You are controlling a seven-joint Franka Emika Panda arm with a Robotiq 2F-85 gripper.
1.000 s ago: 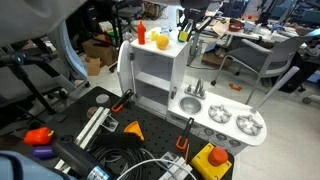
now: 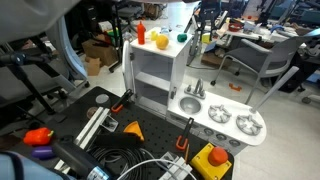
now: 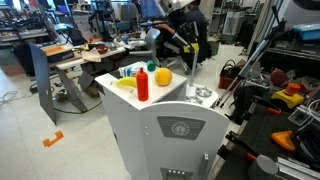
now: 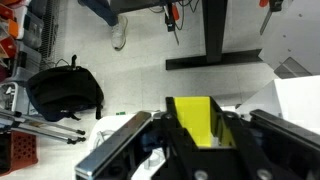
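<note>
My gripper is shut on a yellow object point(image 4: 196, 118), which shows between the dark fingers in the wrist view. A pale part lies below the yellow; its full shape is hidden. In exterior view 1 the yellow object point(image 2: 205, 38) hangs near the right end of the white cabinet's top. Exterior view 2 shows my gripper point(image 3: 193, 46) raised above and behind the white toy kitchen cabinet point(image 3: 126, 112). On that cabinet top stand a red bottle point(image 2: 141, 33) and an orange round thing point(image 2: 162, 41), both apart from my gripper.
A white counter with a sink point(image 2: 190, 104) and two burners point(image 2: 249, 124) adjoins the cabinet. A green item point(image 2: 182, 38) lies on the cabinet top. Behind stands a grey chair point(image 2: 262, 58). A dark table with cables and tools point(image 2: 135, 130) fills the foreground.
My gripper has moved to the right in exterior view 1, from over the cabinet top toward its right edge, carrying the yellow object. The things on the cabinet look unmoved.
</note>
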